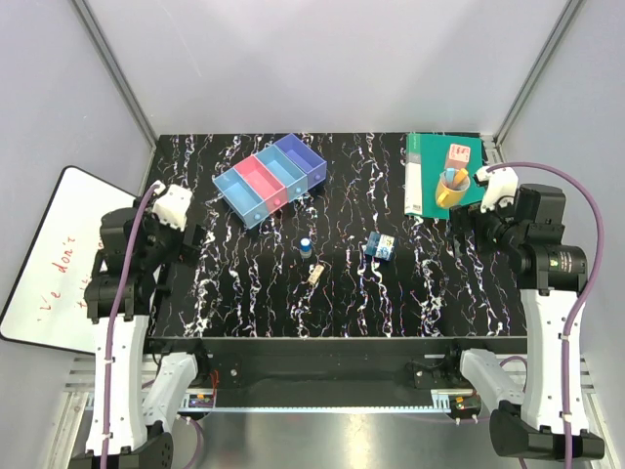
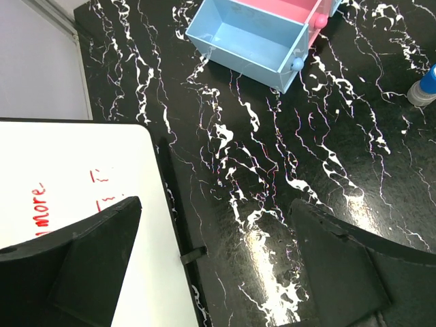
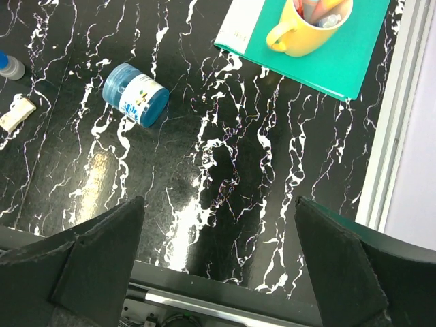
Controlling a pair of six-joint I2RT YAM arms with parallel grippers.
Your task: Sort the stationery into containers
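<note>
Four joined drawers stand at the back left, blue, pink, blue and violet, all empty; the nearest is a blue compartment. A small bottle with a blue cap stands mid-table, and a small beige block lies in front of it. To their right a blue cylinder with a floral label lies on its side. A yellow mug with pens in it stands on a green folder. My left gripper is open above the left edge, by the whiteboard. Over the right side my right gripper is open and empty.
A whiteboard with red writing leans along the left side. On the green folder at the back right, a pink box sits behind the mug. The front of the black marbled table is clear.
</note>
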